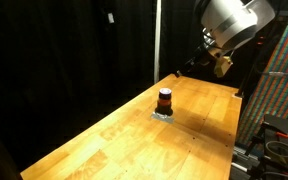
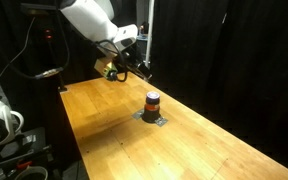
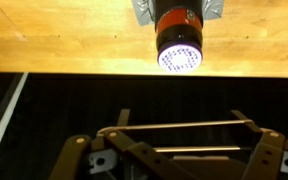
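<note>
A dark cylindrical object with an orange-red band and a pale top [image 1: 165,100] stands upright on the wooden table, fixed amid silver tape [image 1: 162,117]. The wrist view shows its pale, dotted round end [image 3: 179,58] beyond the gripper. My gripper [image 1: 201,70] hangs above the table, apart from the cylinder, to its upper right in exterior view 1. In exterior view 2 the gripper [image 2: 126,73] is to the upper left of the cylinder [image 2: 152,105]. Its fingers are spread wide in the wrist view, and nothing shows between them.
The wooden table [image 1: 114,145] is otherwise bare, with free room all round the cylinder. Dark curtains [image 1: 64,60] hang behind it. A pole [image 1: 157,50] rises at the table's far side. Dark equipment stands off the table's near right edge in exterior view 1.
</note>
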